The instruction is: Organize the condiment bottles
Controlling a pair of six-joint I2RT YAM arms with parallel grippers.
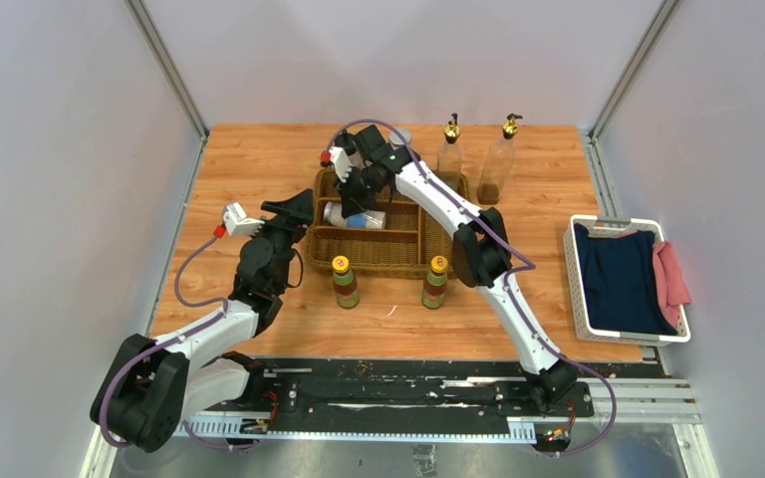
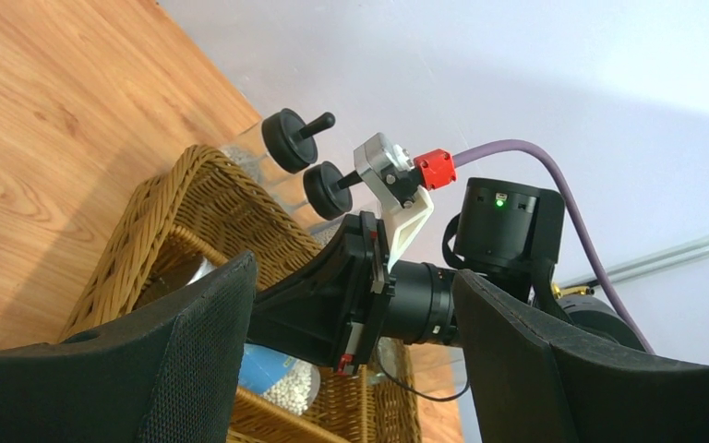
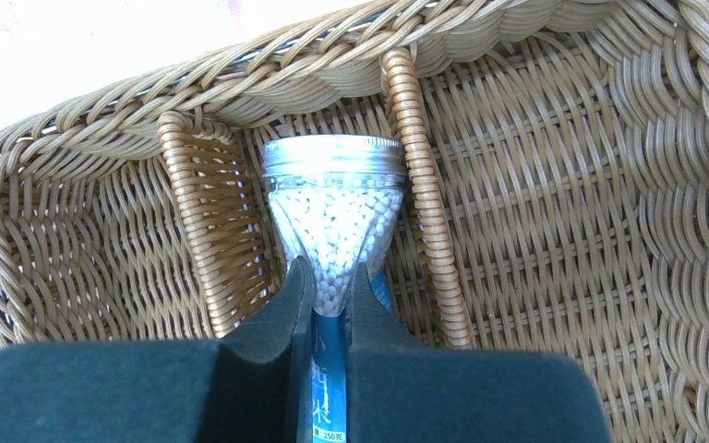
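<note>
A wicker basket with dividers holds a clear jar of white pellets with a silver lid and blue label, lying on its side in the middle compartment. My right gripper is shut on this jar. My left gripper stands open at the basket's left, nothing between its fingers. Two green-labelled bottles with yellow caps, left and right, stand in front of the basket. Two tall glass bottles with gold tops stand behind at the right.
Black-capped containers stand behind the basket, partly hidden by the right arm. A white plastic basket with navy and pink cloths sits at the right. The wood table is clear at front and left.
</note>
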